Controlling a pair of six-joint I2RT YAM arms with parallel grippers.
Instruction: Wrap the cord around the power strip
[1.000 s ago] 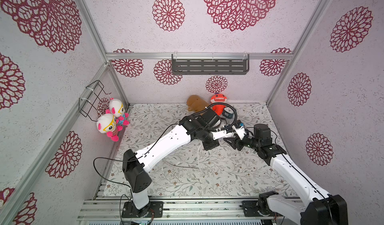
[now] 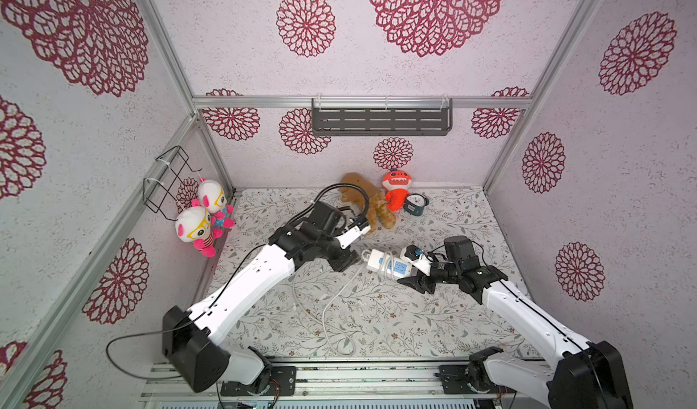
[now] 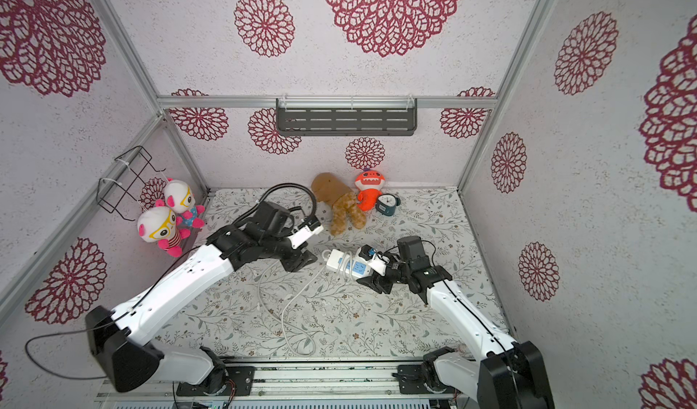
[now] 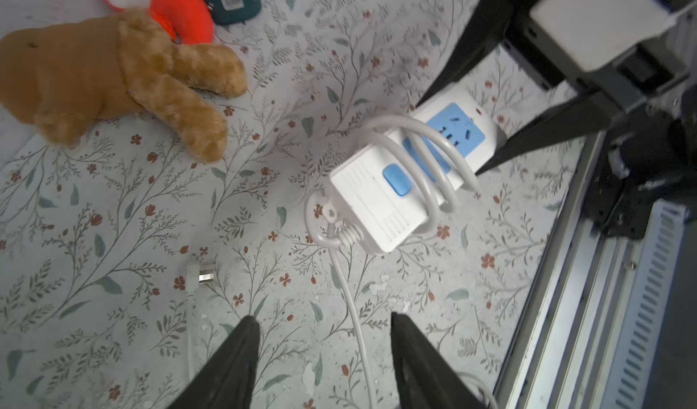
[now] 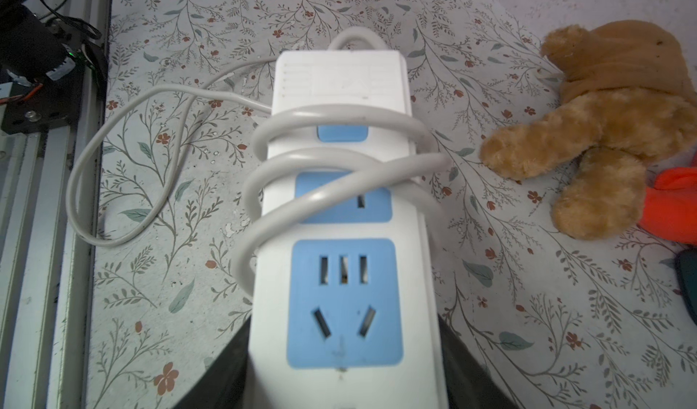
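In the right wrist view, the white power strip with blue socket panels is clasped at one end by my right gripper, which is shut on it. Several loops of the pale cord pass around the strip's middle, two of them crossing. From the strip's other end the rest of the cord trails down over the table. A plug-like end lies on the table in the left wrist view. My left gripper stands open to the left of the strip, apart from it, with nothing visibly held.
A brown plush toy, an orange plush and a dark clock sit at the back. Pink-and-white dolls are at the left wall by a wire basket. The table's front and left are mostly clear.
My left arm has drawn back to the left, away from the strip, uncovering it. The right gripper has shifted slightly left and toward the front. The trailing cord now makes a loop nearer the front.
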